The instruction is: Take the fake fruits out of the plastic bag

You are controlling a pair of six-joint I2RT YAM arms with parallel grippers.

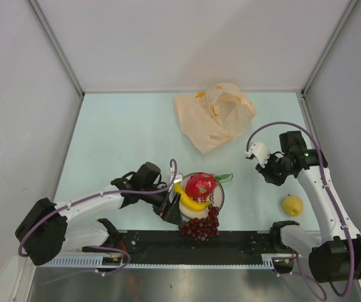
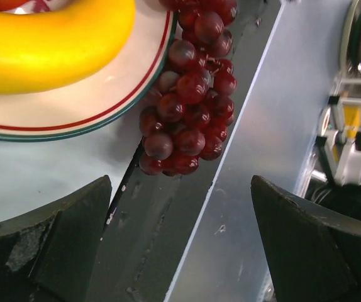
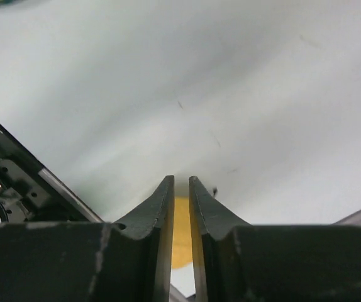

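In the top view a yellow banana (image 1: 192,202) and a red fruit (image 1: 200,185) with a green tip lie on a round plate (image 1: 222,200). Red grapes (image 1: 199,228) hang over the plate's front rim onto the dark table edge. Open and empty, my left gripper stands just left of the grapes. My right gripper (image 1: 272,173) is nearly closed above the table, away from the yellow fruit (image 1: 292,205). In the right wrist view, that fruit (image 3: 181,234) shows beyond the narrow gap between the fingers; nothing gripped is visible.
The crumpled tan plastic bag (image 1: 215,119) lies at the back, its opening facing up; its inside is partly hidden. Bare table (image 1: 124,132) spreads to the left, and between the plate and the right arm. Side walls border the table.
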